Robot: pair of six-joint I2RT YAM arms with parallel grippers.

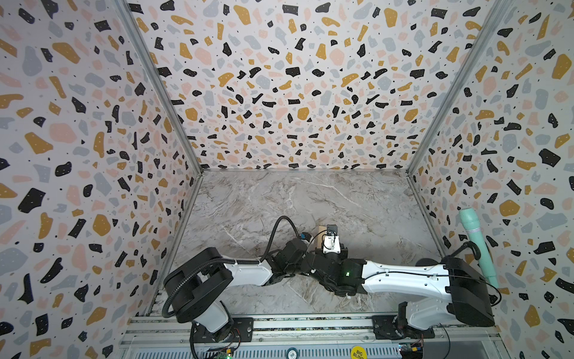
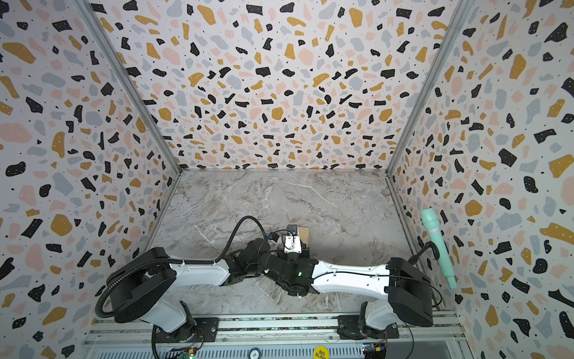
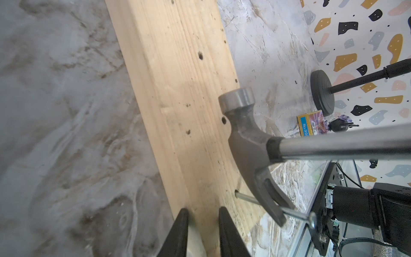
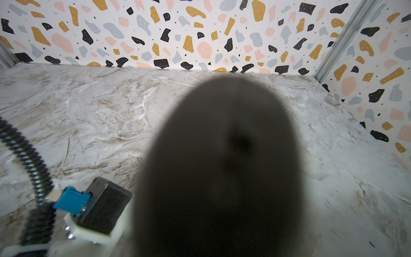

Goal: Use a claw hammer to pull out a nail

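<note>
A pale wooden board lies on the marble table, clearest in the left wrist view. From its near part sticks a long nail, much of its shank exposed. The claw hammer has its claw around the shank below the nail head. My left gripper is shut on the board, with wood showing between its fingers. The hammer handle runs off to the right; my right gripper is shut on it, its fingers hidden. A large blurred dark shape, apparently the handle's end, fills the right wrist view's middle.
The two wrists meet closely over the board. A black round stand and a small box lie right of the board. A mint-green tube leans at the right wall. The back of the table is clear.
</note>
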